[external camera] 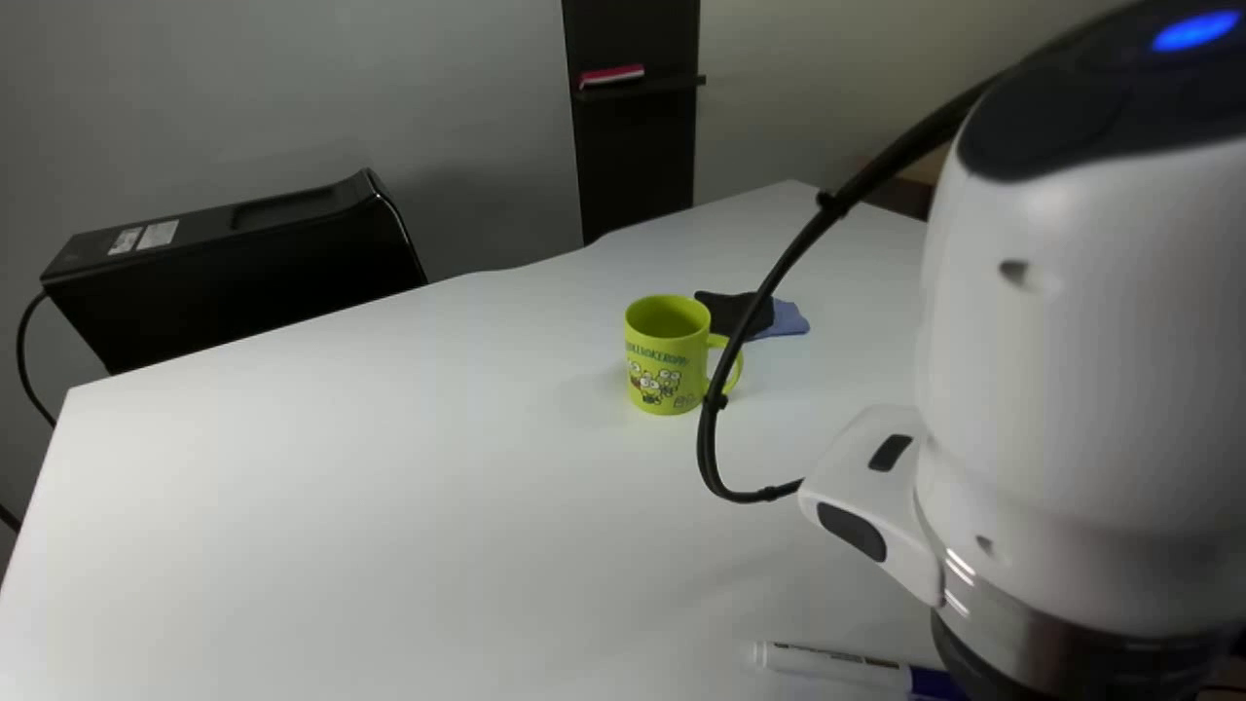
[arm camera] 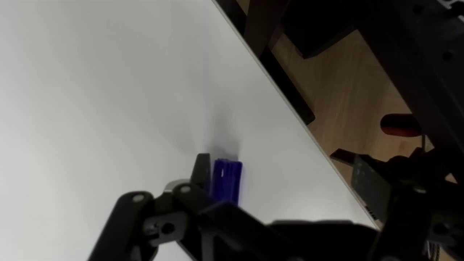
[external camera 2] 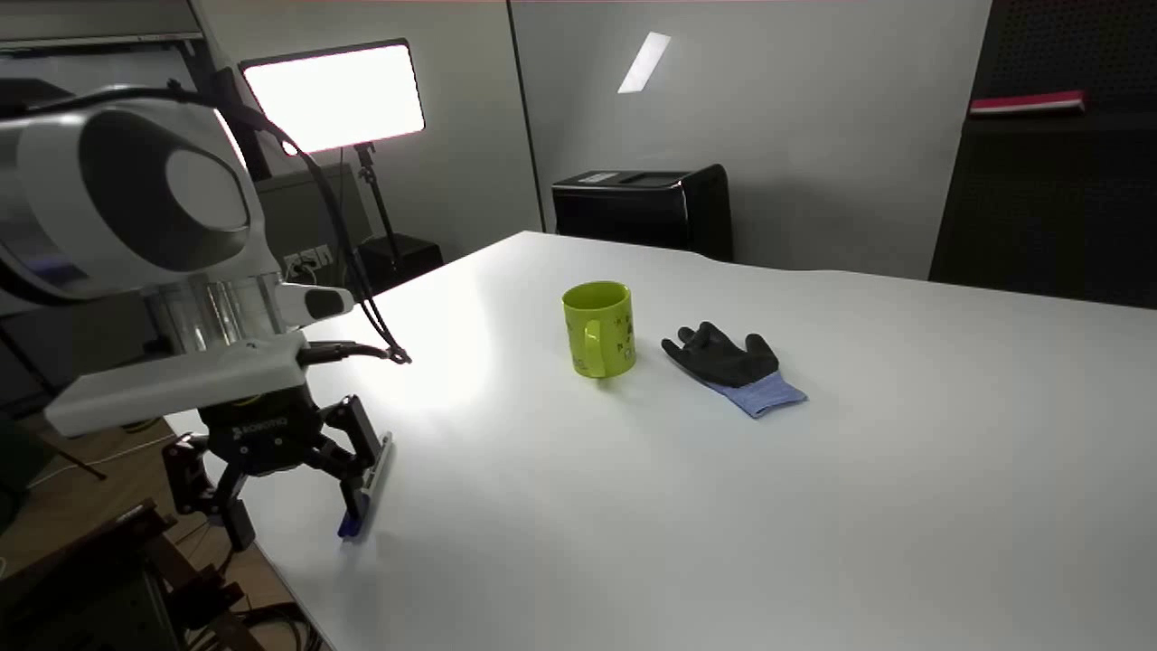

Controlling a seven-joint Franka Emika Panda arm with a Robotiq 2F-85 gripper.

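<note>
A white marker [external camera: 831, 667] with a blue cap lies on the white table, its cap end partly behind the arm in exterior view 1. My gripper [external camera 2: 298, 522] is open low at the table edge, its two fingers wide apart. In the wrist view the blue cap [arm camera: 227, 179] shows right beside the inner side of one finger [arm camera: 202, 170]; whether they touch I cannot tell. The other finger [arm camera: 371, 187] appears over the table's edge. Nothing is gripped. A lime green mug [external camera 2: 598, 331] with printed characters stands upright farther in on the table.
A black and blue glove [external camera 2: 729, 367] lies near the mug. At the far table edge stands a black machine [external camera: 239, 271]. The near table edge [arm camera: 300, 119] drops to the floor beside the gripper. Much of the white table [external camera 2: 868, 467] is bare.
</note>
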